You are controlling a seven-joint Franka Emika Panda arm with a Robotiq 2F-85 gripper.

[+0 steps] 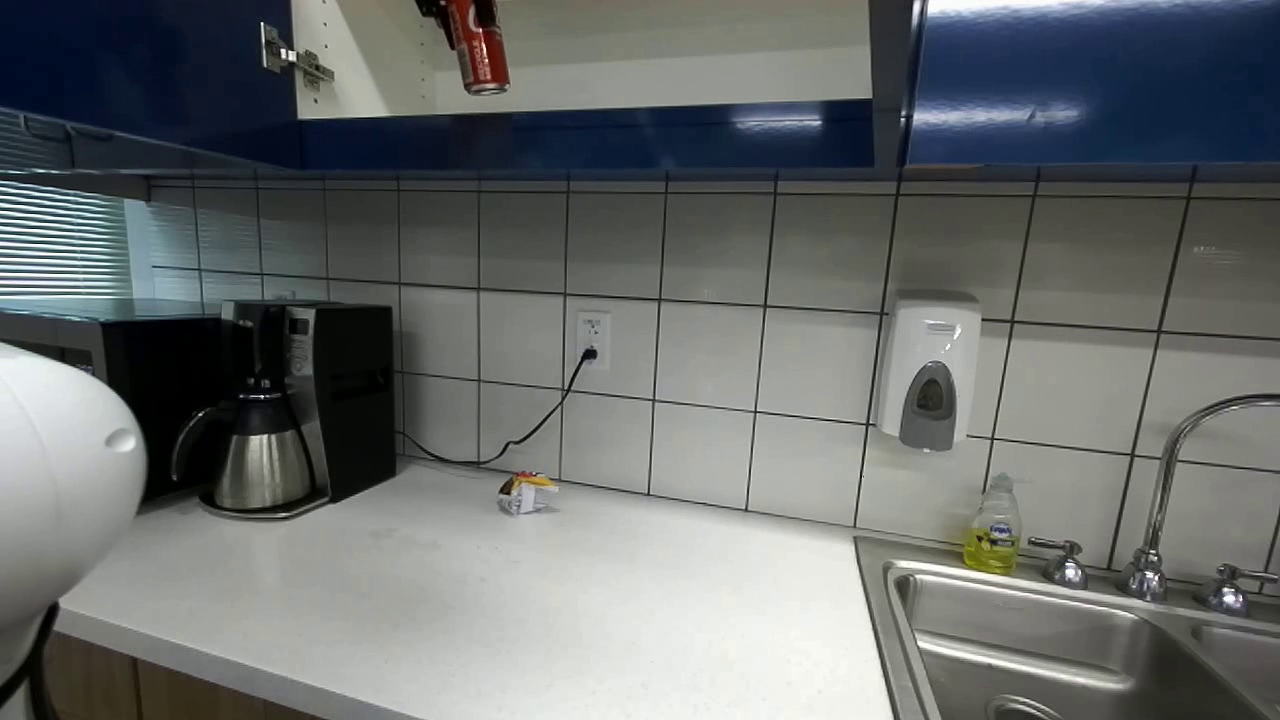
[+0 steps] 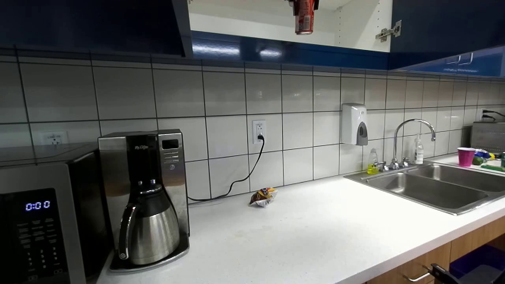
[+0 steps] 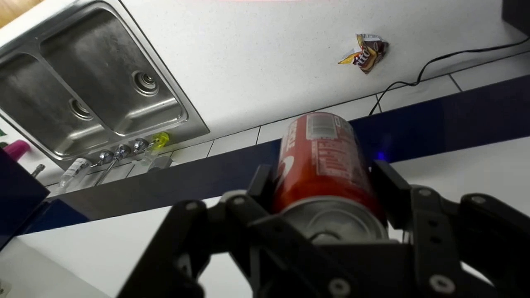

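Note:
A red soda can (image 1: pixel 482 54) hangs upright, slightly tilted, at the open upper cabinet (image 1: pixel 672 60), its bottom a little above the cabinet's blue lower edge in exterior view 1. My gripper is shut on the can, with a black finger (image 3: pixel 391 191) against either side of it. In exterior view 2 the same can (image 2: pixel 304 19) shows near the top, and most of the gripper is cut off by the frame. Whether the can is over the shelf or in front of it I cannot tell.
The blue cabinet door (image 1: pixel 144 72) stands open at the left. Below, a crumpled snack wrapper (image 2: pixel 263 196) lies on the white counter (image 2: pixel 322 227), between a coffee maker (image 2: pixel 146 198) and the sink (image 2: pixel 426 184). Most of the counter is clear.

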